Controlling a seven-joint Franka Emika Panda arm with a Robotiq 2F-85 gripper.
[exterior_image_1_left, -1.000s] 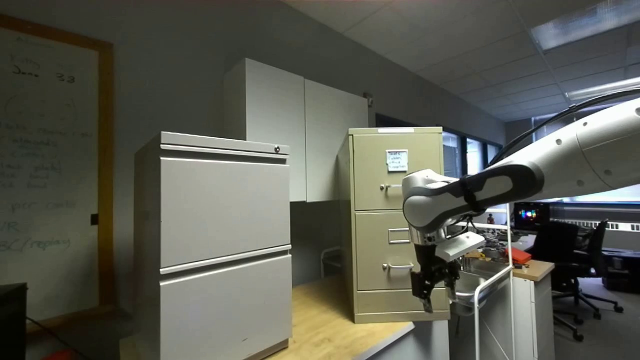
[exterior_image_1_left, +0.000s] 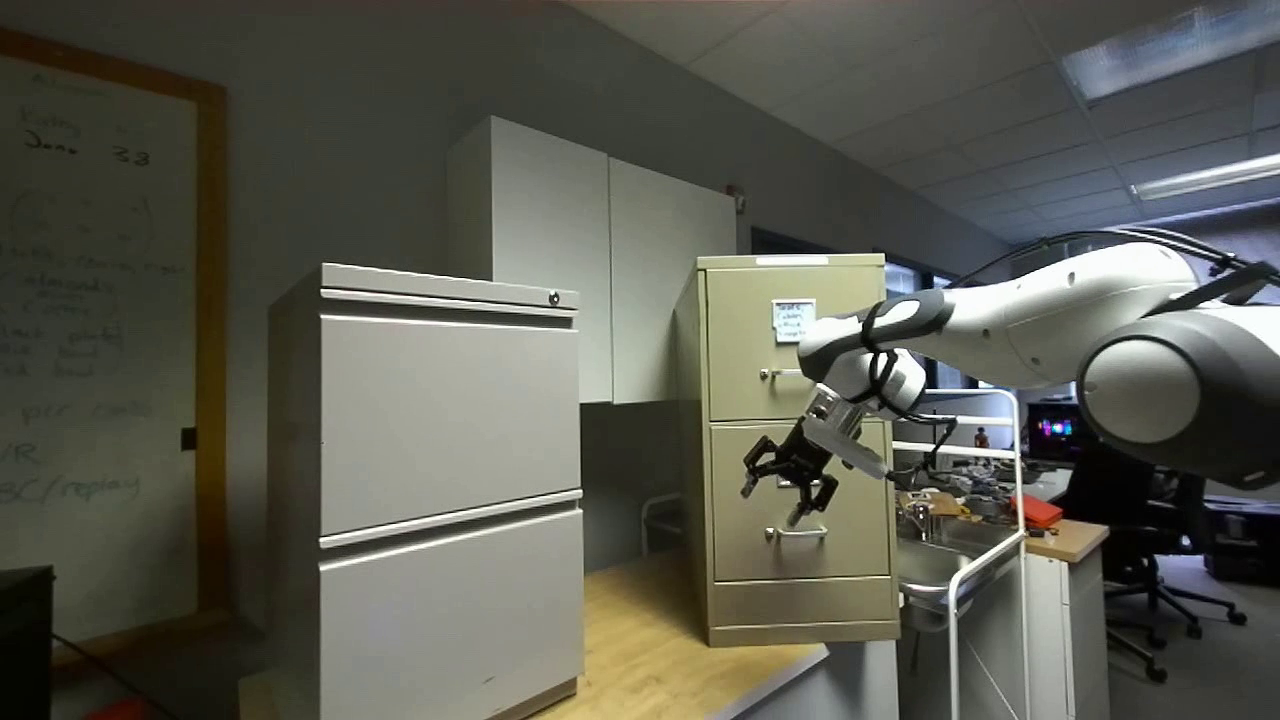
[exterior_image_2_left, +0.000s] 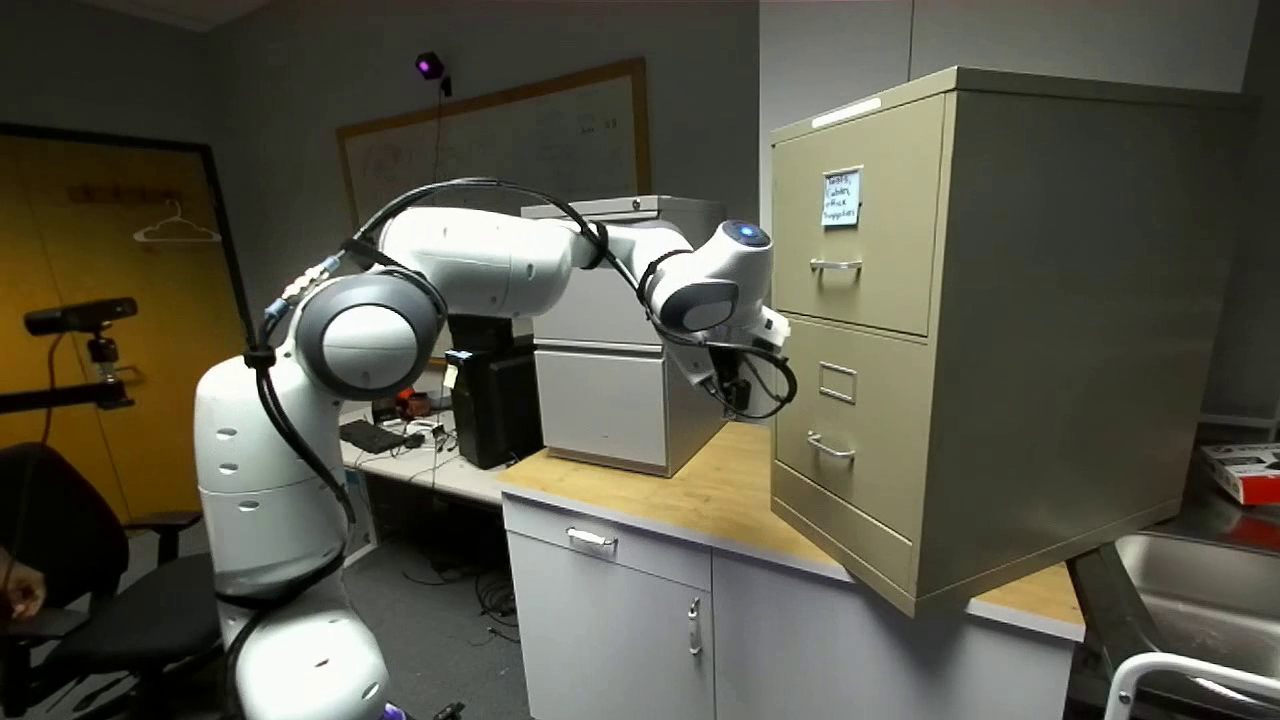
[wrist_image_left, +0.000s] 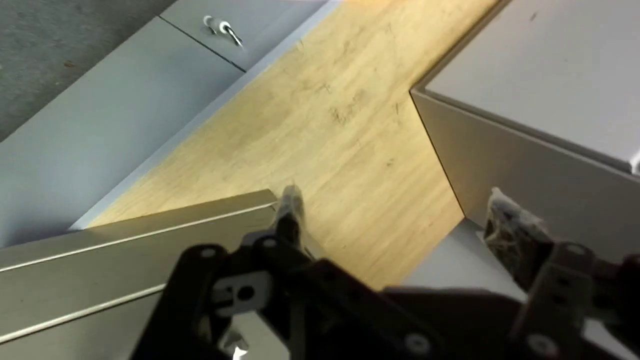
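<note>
My gripper (exterior_image_1_left: 774, 498) stands open in front of the lower drawer of the beige filing cabinet (exterior_image_1_left: 801, 606), fingers spread and nothing between them. In the wrist view one finger (wrist_image_left: 289, 210) overlaps the beige cabinet's edge, and the other finger (wrist_image_left: 510, 234) appears in front of the grey filing cabinet (wrist_image_left: 534, 150). Between them the wooden countertop (wrist_image_left: 336, 138) shows bare. The beige cabinet carries an upper drawer handle (exterior_image_2_left: 836, 264) and a lower drawer handle (exterior_image_2_left: 830, 446); both drawers are closed. In exterior view 2 the fingertips are largely hidden behind the wrist and cables.
The grey cabinet (exterior_image_2_left: 600, 402) stands farther along the counter, its drawers closed. Bare wood (exterior_image_2_left: 720, 468) lies between the two cabinets. A sink (exterior_image_2_left: 1200, 594) and a white metal frame (exterior_image_1_left: 1020, 480) are beside the beige cabinet. Cables loop around my wrist.
My gripper has risen and shifted left in exterior view 1, tilting from pointing down to slanting down-left. The arm's links have swung with it. The cabinets have not moved.
</note>
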